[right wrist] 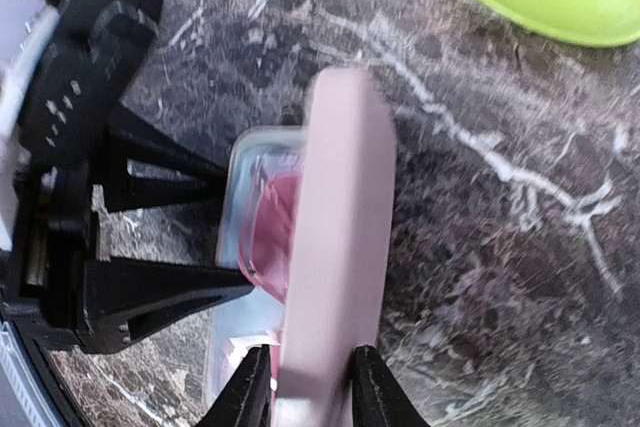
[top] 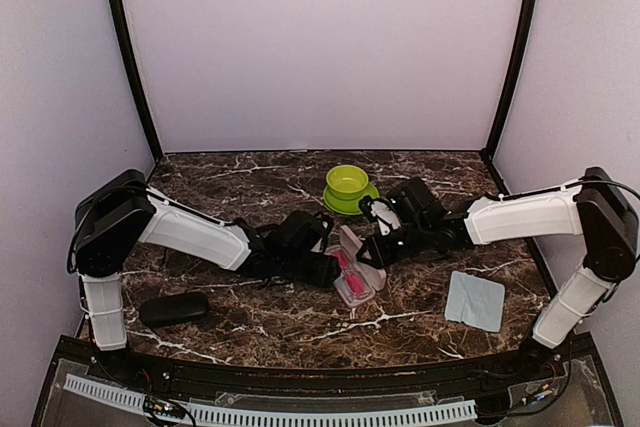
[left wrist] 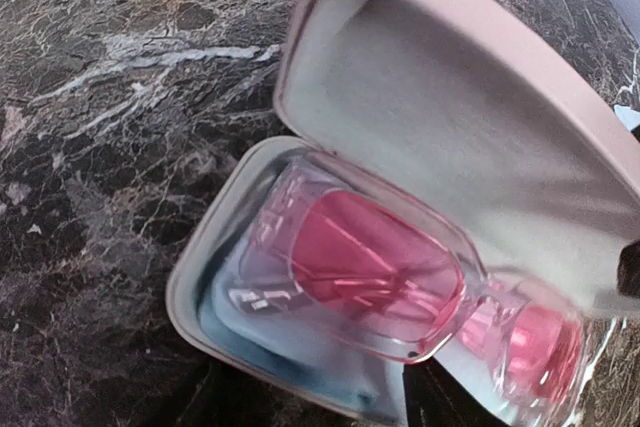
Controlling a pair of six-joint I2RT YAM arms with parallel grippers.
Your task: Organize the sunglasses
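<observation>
The pink glasses case (top: 352, 291) stands open on the table between my grippers, its lid (left wrist: 480, 107) raised on the right-hand side. Inside the tray lie clear-framed sunglasses (left wrist: 375, 272) with pink lenses, over a pale blue cloth (left wrist: 300, 342). My left gripper is open at the tray's left side; the tray rim runs across the gap between its fingers. In the right wrist view, the lid (right wrist: 340, 227) is seen edge-on. My right gripper has its fingers apart, one on either side of the lid edge; whether both touch it is unclear.
A green bowl (top: 347, 180) on a green plate (top: 341, 206) stands behind the case. A black case (top: 174, 309) lies at the front left, a folded light-blue cloth (top: 475, 301) at the right. The table in front of the case is clear.
</observation>
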